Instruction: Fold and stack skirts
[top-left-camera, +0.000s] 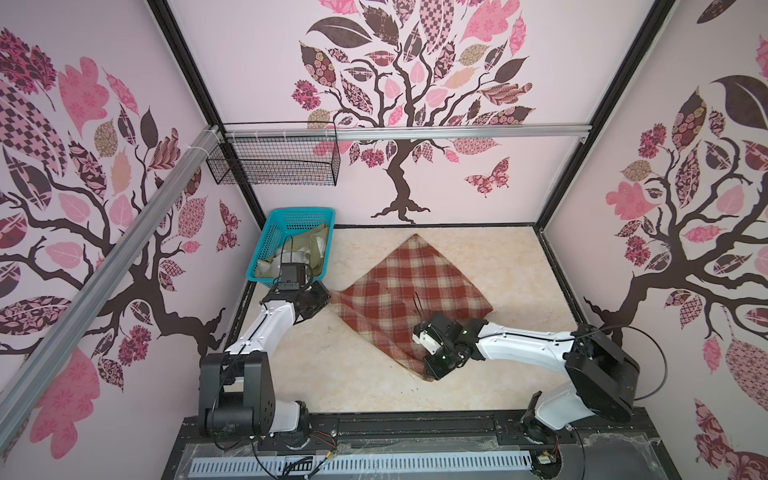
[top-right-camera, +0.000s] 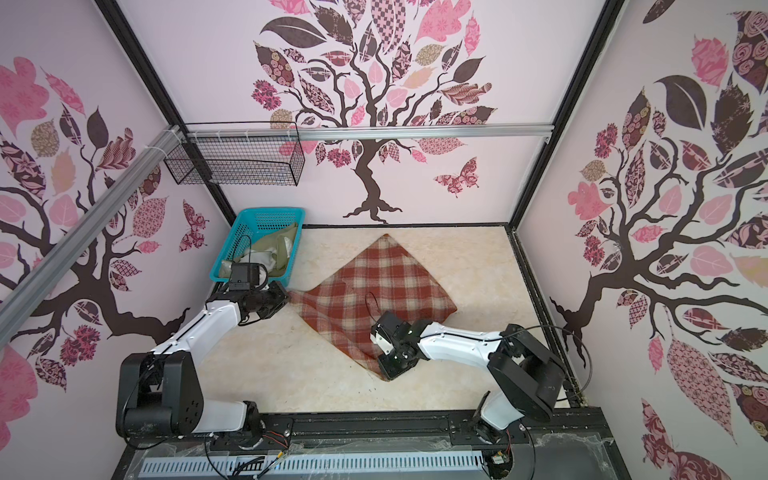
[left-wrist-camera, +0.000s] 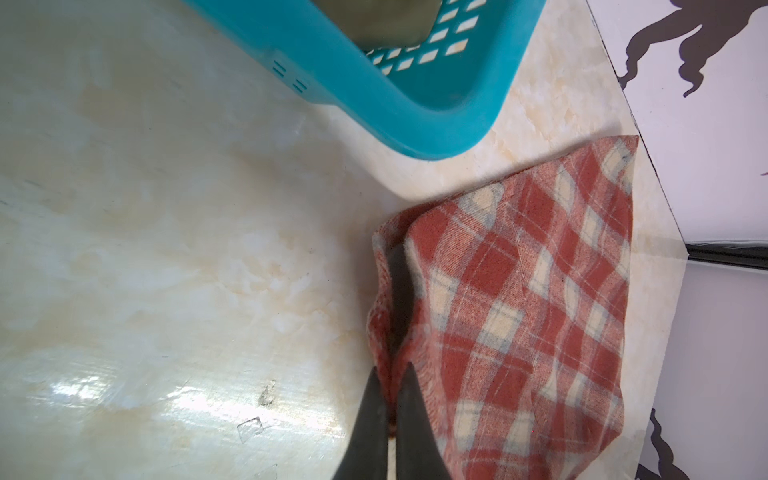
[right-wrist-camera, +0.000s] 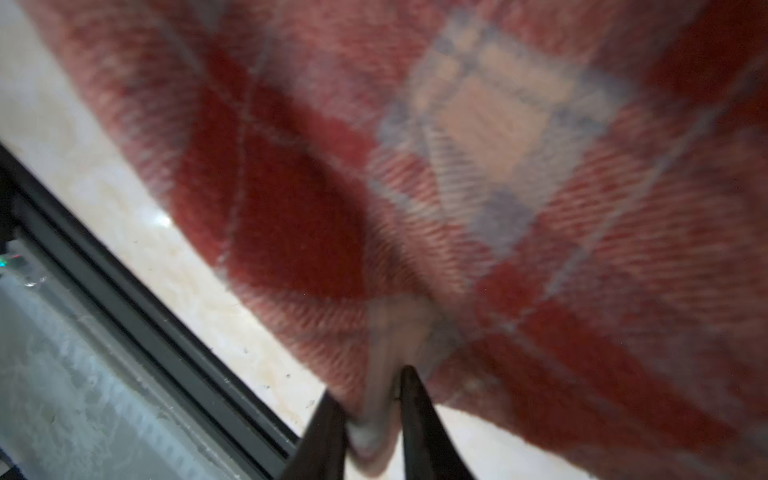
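A red and cream plaid skirt (top-left-camera: 416, 276) lies spread on the table, one corner toward the back wall. My left gripper (top-left-camera: 326, 293) is at its left corner, beside the teal basket. The left wrist view shows the cloth (left-wrist-camera: 512, 320) bunched into a fold that runs between the shut fingertips. At the cloth's front corner is my right gripper (top-left-camera: 430, 373). In the right wrist view, slightly blurred, its fingers (right-wrist-camera: 428, 436) stand somewhat apart, with the pointed tip of cloth (right-wrist-camera: 376, 400) between them. The right arm covers part of the cloth's front.
The teal basket (top-left-camera: 329, 240) at the back left holds olive and pale cloth (top-left-camera: 308, 244). A black wire basket (top-left-camera: 280, 160) hangs above it from the rail. Bare table (top-left-camera: 512, 260) shows at the back right and along the front.
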